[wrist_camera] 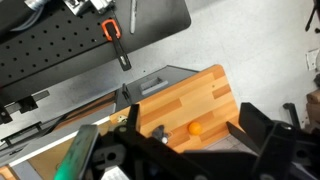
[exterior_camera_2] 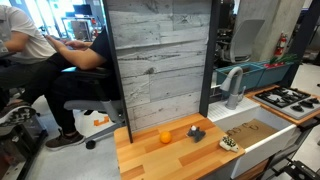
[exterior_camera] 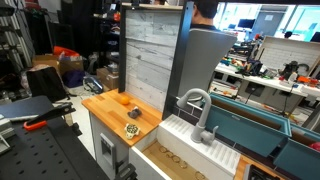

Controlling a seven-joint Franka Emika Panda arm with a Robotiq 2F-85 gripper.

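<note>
In the wrist view my gripper is open, its dark fingers wide apart at either side, with nothing between them. Beyond the gap shows the wooden counter (wrist_camera: 190,98) with a small orange fruit-like ball (wrist_camera: 195,128) and a small grey item (wrist_camera: 158,131). Exterior view 2 has the orange ball (exterior_camera_2: 165,137) on the left, the grey item (exterior_camera_2: 197,134) to its right, and a pale patterned object (exterior_camera_2: 229,144) near the counter's right end. The sink (exterior_camera_2: 254,131) beside the counter stands open; its brown floor has several thin ring shapes on it. I cannot make out the gripper in either exterior view.
A grey faucet (exterior_camera: 200,115) rises behind the sink. The white plank wall (exterior_camera_2: 165,75) backs the counter. A black table (exterior_camera: 60,145) with an orange-handled tool (exterior_camera: 36,126) stands in front. A stovetop (exterior_camera_2: 285,100) lies at the right. Seated people are at the left of exterior view 2.
</note>
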